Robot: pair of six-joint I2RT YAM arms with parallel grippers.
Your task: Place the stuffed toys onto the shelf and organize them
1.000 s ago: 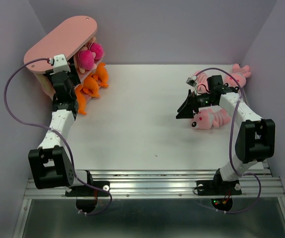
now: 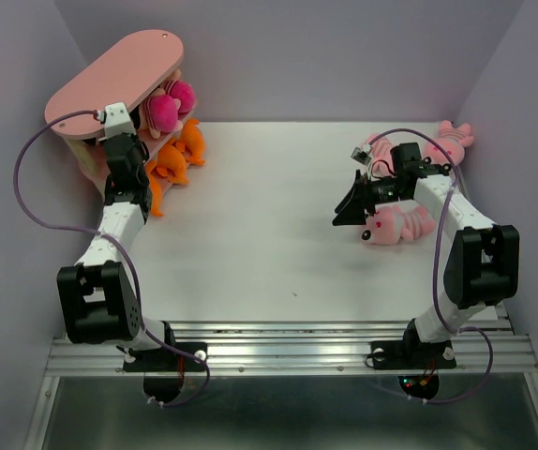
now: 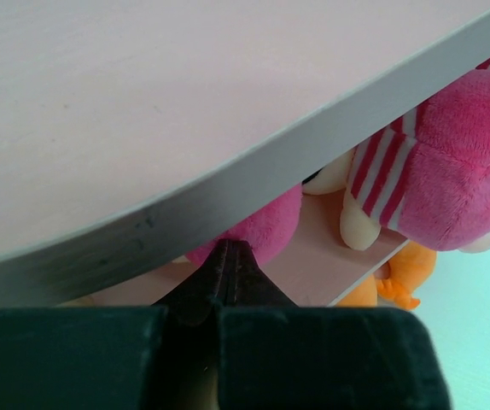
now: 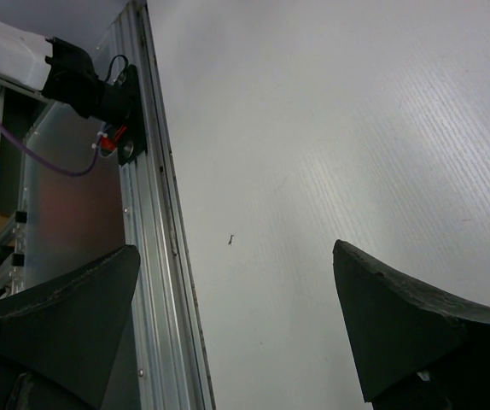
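My left gripper is shut with its fingers pressed together and nothing between them. Its tips overlap the near face of a magenta plush toy (image 3: 271,229) in the left wrist view; the toy lies beyond them, partly hidden under the upper board of the pink shelf (image 2: 110,70). To the right sits another magenta toy with striped sleeves (image 3: 467,154). Orange toys (image 2: 190,142) fill the tier below. At the right of the table lie pale pink striped toys (image 2: 400,225). Over there my right gripper stands open and empty.
The upper board's edge (image 3: 313,132) passes close above the left fingers. Bare white table (image 2: 260,225) spreads between the two arms. A metal rail (image 2: 288,347) runs along the front.
The left arm shifted slightly. Its gripper closed in front of the magenta toy under the upper board and missed it. My right arm is still.
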